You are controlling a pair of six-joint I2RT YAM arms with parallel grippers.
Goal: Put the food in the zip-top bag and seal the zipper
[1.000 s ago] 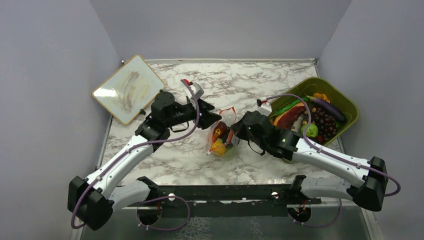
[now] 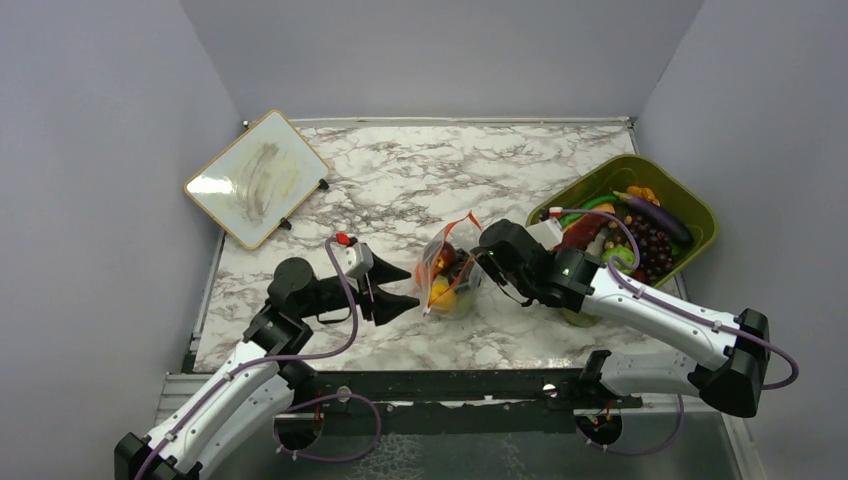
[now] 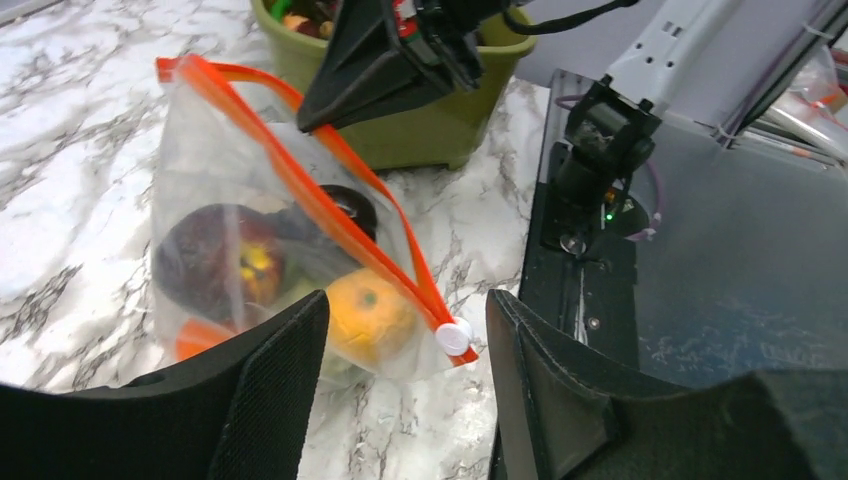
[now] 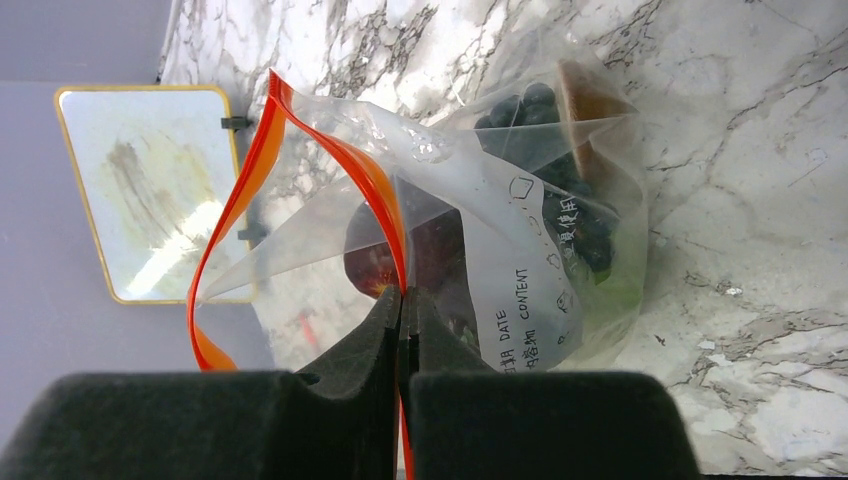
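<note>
The clear zip top bag (image 2: 470,232) stands in the middle of the table, its mouth gaping, with food inside: a yellow item (image 3: 370,310), a dark red round fruit (image 3: 215,255) and dark grapes (image 4: 540,105). Orange strips (image 4: 372,185) line the mouth. A white slider (image 3: 453,337) sits at the strip's near end. My right gripper is shut on one orange edge of the bag; the strip passes between its tips. Just left of the bag, my left gripper (image 2: 411,288) is open, its fingers (image 3: 270,380) apart and the slider end showing beyond the gap.
At the right stands a green basket (image 2: 704,215) of mixed toy food, partly behind the right arm. A whiteboard (image 2: 255,180) leans at the back left. The marble table (image 2: 400,170) is clear behind the bag and in front of it.
My left gripper has come down from the bag's back left toward the front. My right gripper has shifted slightly, still at the bag's edge.
</note>
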